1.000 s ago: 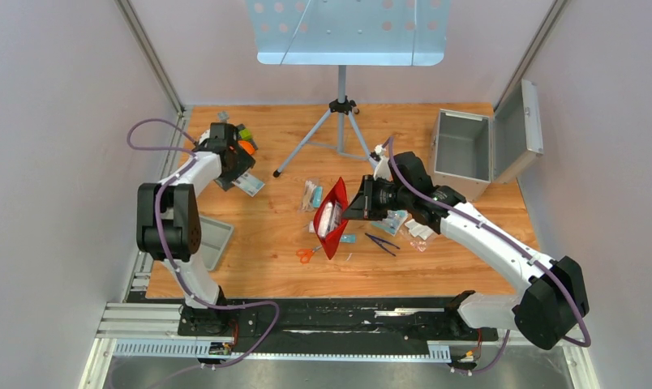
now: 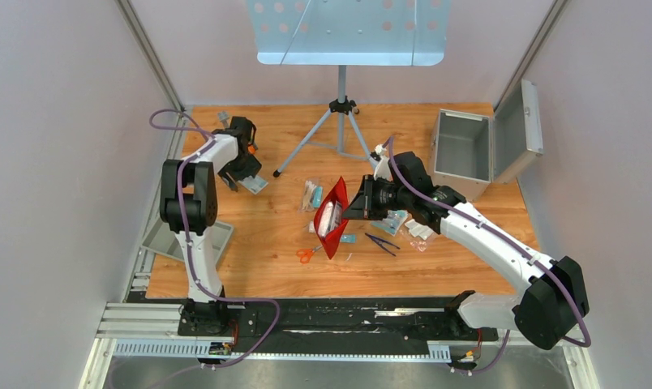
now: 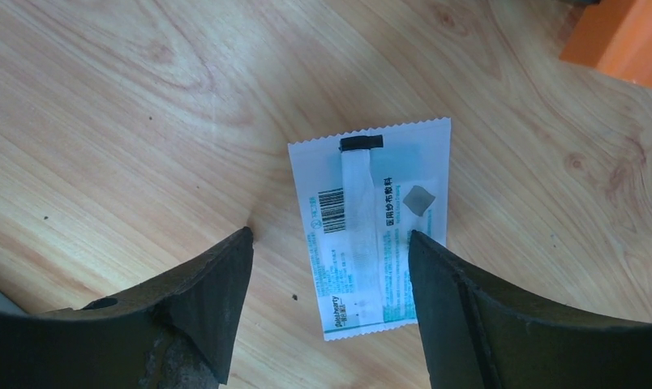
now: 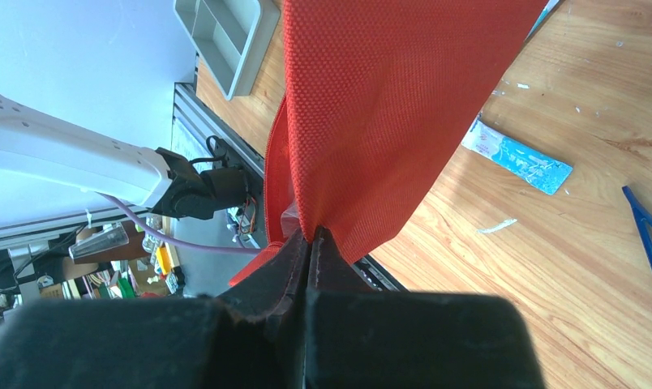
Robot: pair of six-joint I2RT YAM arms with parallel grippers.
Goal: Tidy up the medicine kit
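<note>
A flat printed gauze packet (image 3: 363, 235) lies on the wood in the left wrist view. My left gripper is open above it, its right finger overlapping the packet's edge and its left finger over bare wood. From above, the packet (image 2: 254, 185) pokes out beside the left gripper (image 2: 240, 177). At the middle of the table, the red pouch (image 2: 332, 217) hangs upright and gaping with white items inside. My right gripper is shut on the pouch's red fabric (image 4: 388, 105).
An open grey case (image 2: 461, 150) stands at the back right, and a grey tray (image 2: 219, 237) lies under the left arm. Blue tweezers (image 2: 381, 244), orange scissors (image 2: 306, 254) and small packets surround the pouch. The tripod (image 2: 342, 134) occupies the back middle.
The left arm has shifted to the right, and its gripper now covers more of the objects at the back left. The right arm and red pouch have stayed still.
</note>
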